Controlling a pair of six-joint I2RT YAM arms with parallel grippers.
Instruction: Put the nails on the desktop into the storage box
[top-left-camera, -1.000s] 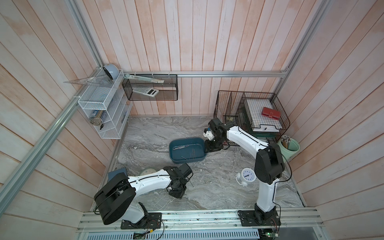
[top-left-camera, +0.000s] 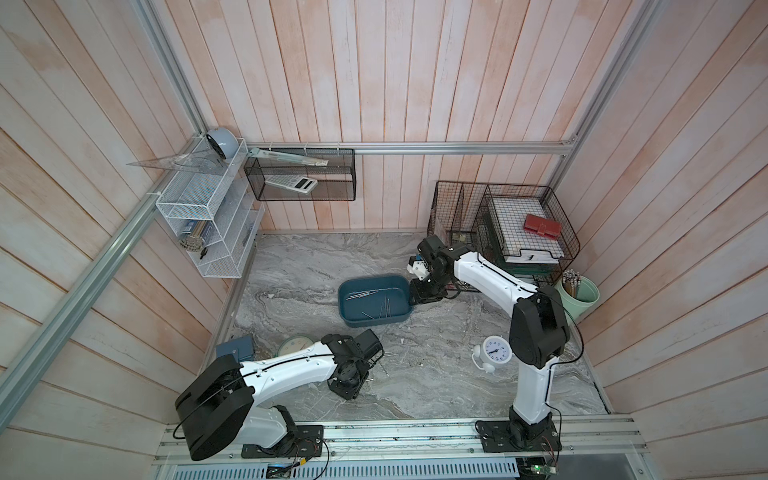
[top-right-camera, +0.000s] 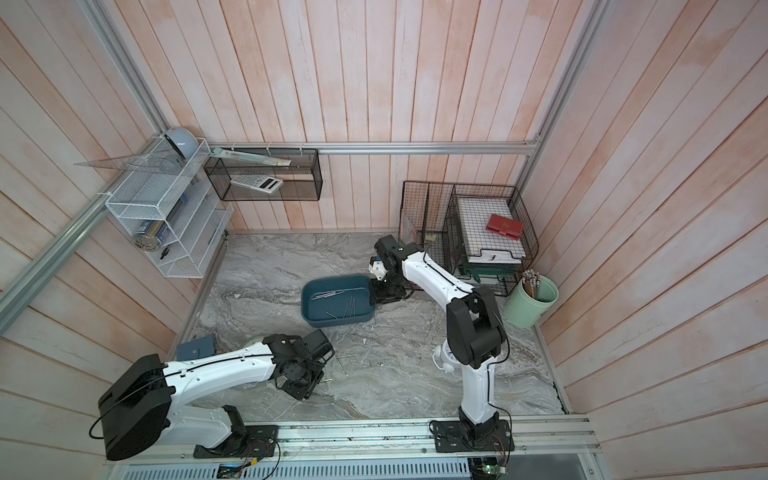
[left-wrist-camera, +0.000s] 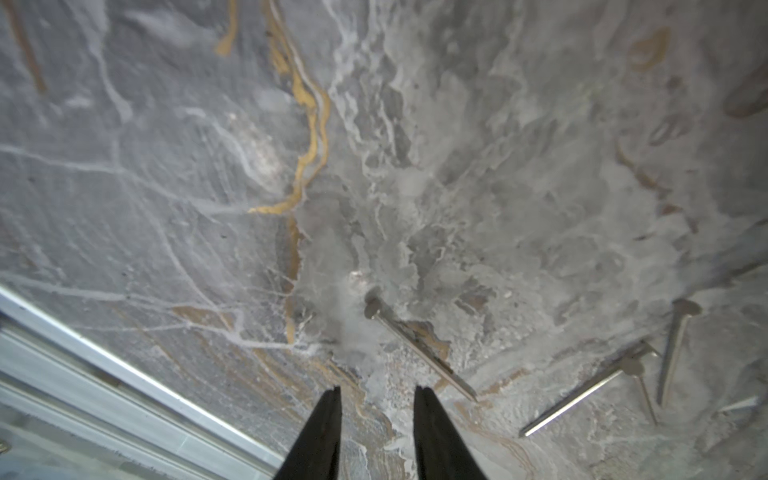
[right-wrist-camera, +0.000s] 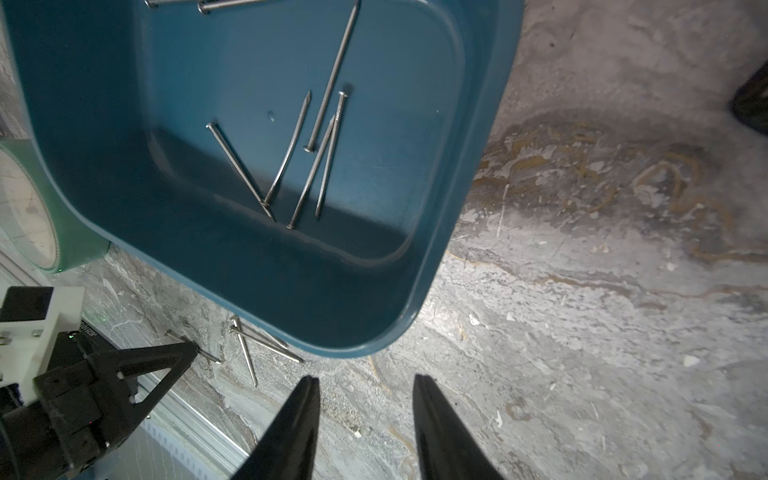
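Note:
Silver nails lie on the grey marbled desktop near its front. One nail (left-wrist-camera: 420, 349) lies slanted just ahead of my left gripper, whose fingers are parted with only desktop between them. Farther right in the left wrist view are a long nail (left-wrist-camera: 572, 405) and a short upright-looking nail (left-wrist-camera: 676, 352), with others close by. The blue storage box (right-wrist-camera: 460, 232) holds several nails, including a long nail (right-wrist-camera: 332, 80). Beside the box's right end, my right gripper stands open and empty, over bare desktop.
A round green-rimmed object (right-wrist-camera: 68, 232) sits left of the box. The white dial (top-left-camera: 496, 350) stands to the right, and a black wire rack (top-left-camera: 512, 232) is behind the right arm. Open desktop stretches between the box and the dial.
My left arm has shifted, its gripper now nearer the front and slightly left. The right arm and the box have stayed put.

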